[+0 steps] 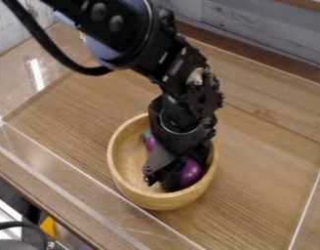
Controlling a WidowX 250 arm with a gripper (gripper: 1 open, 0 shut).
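My black gripper (171,164) reaches down from the top left into a round, light wooden bowl (130,174). A shiny purple object (190,174) lies in the bowl, right at the gripper's fingertips and partly covered by them; the fingers look closed around or against it, though the grip is partly hidden. The purple object's teal-tipped other end shows at the bowl's left side, partly behind the gripper.
The bowl stands on a wooden surface (260,186) with free room to the right and upper left. A pale wall (260,39) runs along the back. Cables and a yellow item (48,225) are at the lower left edge.
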